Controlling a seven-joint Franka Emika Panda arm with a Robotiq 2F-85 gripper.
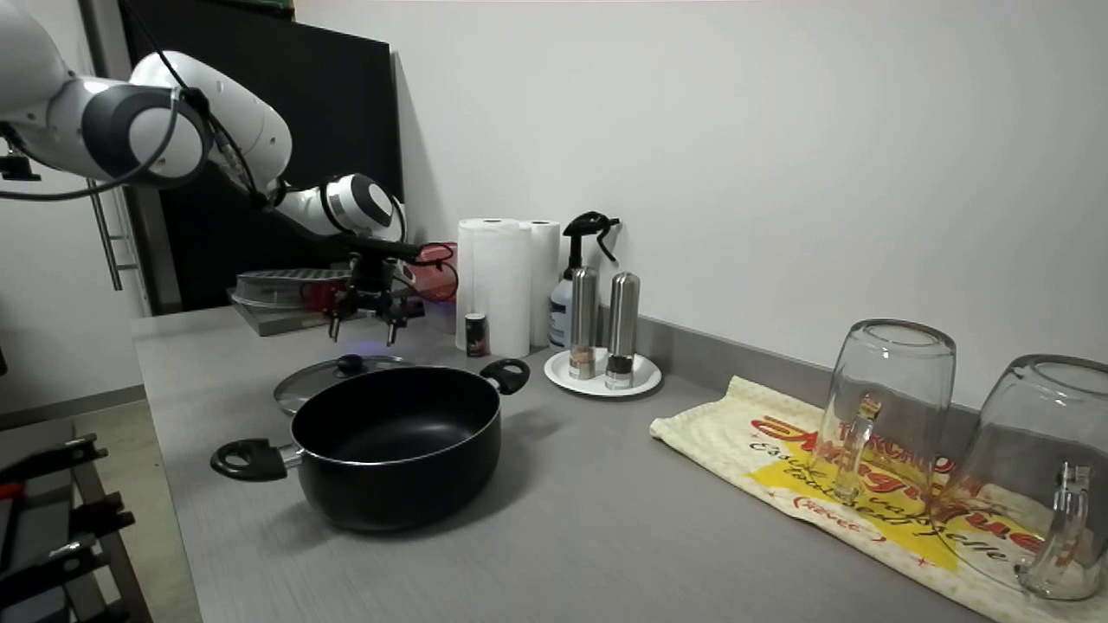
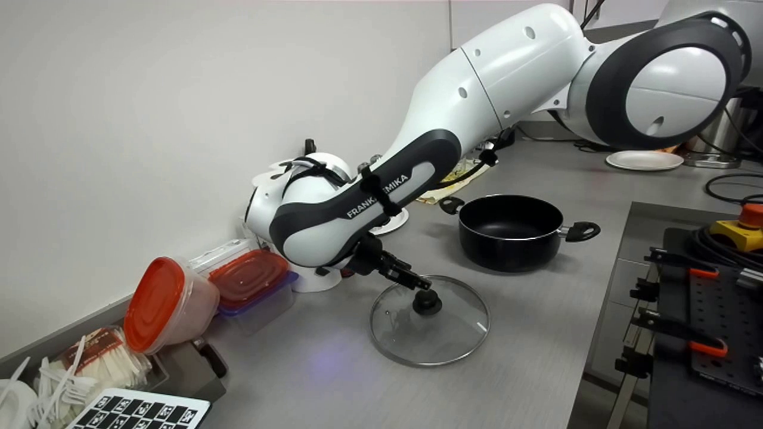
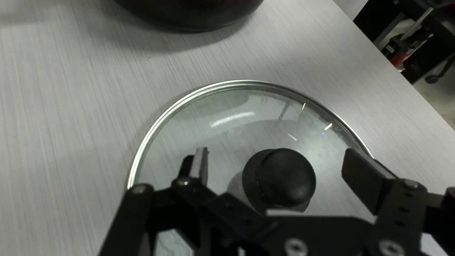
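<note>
A glass lid [image 2: 458,325] with a black knob [image 3: 285,177] lies flat on the counter, its metal rim showing all round in the second exterior view. My gripper [image 1: 363,330] is open just above it. In the wrist view the knob appears between my spread fingers, with clear space on either side. Beside the lid stands an empty black pot [image 1: 400,457] with two side handles, uncovered. From the first exterior view the pot hides part of the lid.
Paper towel rolls [image 1: 496,291], a small dark shaker [image 1: 475,334] and a white plate [image 1: 644,380] holding two grinders line the wall. Plastic containers [image 2: 250,279] stand behind the lid. Glass mugs [image 1: 888,415] rest upside down on a towel [image 1: 743,426]. Counter is clear around the lid's front.
</note>
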